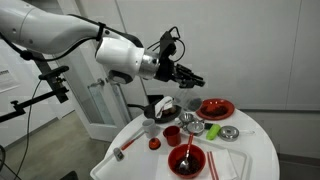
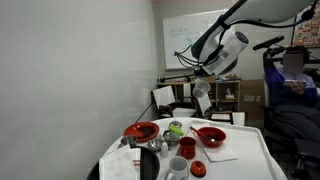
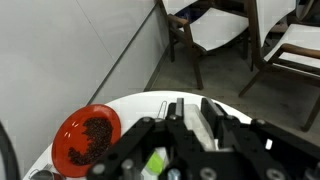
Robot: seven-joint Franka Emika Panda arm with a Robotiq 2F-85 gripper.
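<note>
High above the round white table (image 1: 252, 165) my gripper (image 1: 190, 80) is shut on a pale, see-through, cup-like thing (image 2: 201, 89) that hangs below it in exterior view 2. A whitish strip of it (image 3: 195, 122) shows between the dark fingers in the wrist view. What it is exactly cannot be made out. Under it on the table stand a red bowl (image 1: 176, 160) with a red-handled utensil, a red mug (image 1: 171, 136) and a small red tomato-like object (image 1: 154, 143).
Farther back lie a red plate (image 3: 72, 150) with dark bits, a green item (image 1: 213, 131) and several metal strainers or bowls. A dark pan (image 2: 145, 160) and a white mug (image 2: 178, 168) stand at one side. Chairs (image 3: 215, 25) are beyond the table.
</note>
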